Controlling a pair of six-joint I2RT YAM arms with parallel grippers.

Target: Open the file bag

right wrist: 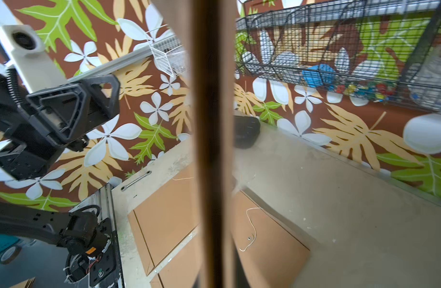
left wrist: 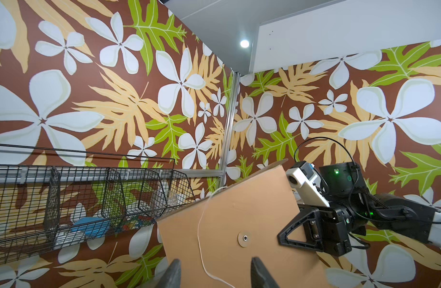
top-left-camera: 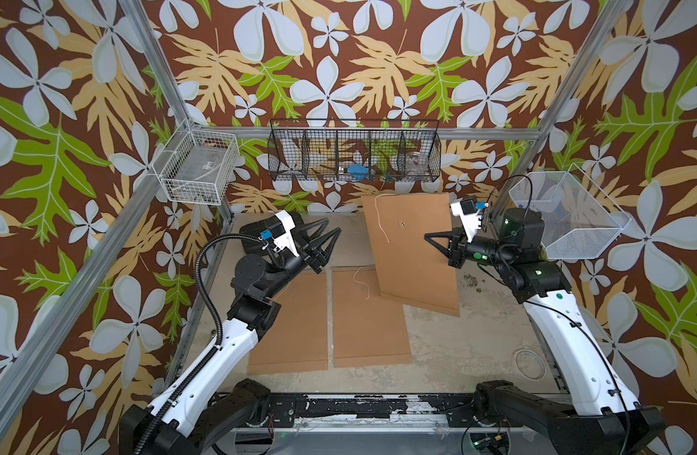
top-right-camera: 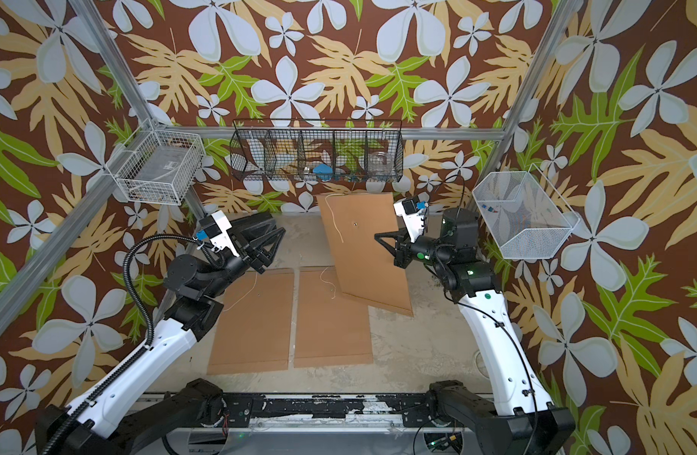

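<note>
A brown kraft file bag [top-left-camera: 409, 265] hangs tilted above the table, its front facing the left wrist camera. My right gripper [top-left-camera: 427, 237] is shut on it near its right side. A round button [left wrist: 244, 238] and a loose white string [left wrist: 199, 235] show on its face. In the right wrist view the bag [right wrist: 213, 144] is seen edge-on as a blurred strip, and the right fingertips are mostly hidden behind it. My left gripper [top-left-camera: 333, 227] stands open to the left of the bag, with a gap between them. Its two fingers [left wrist: 262, 274] are apart with nothing between.
Two more brown file bags, a left one [top-left-camera: 291, 326] and a right one [top-left-camera: 367, 326], lie flat on the table. A black wire basket [top-left-camera: 353, 151] hangs on the back wall. White baskets hang left [top-left-camera: 200, 167] and right [top-left-camera: 568, 212]. The table's right front is mostly clear.
</note>
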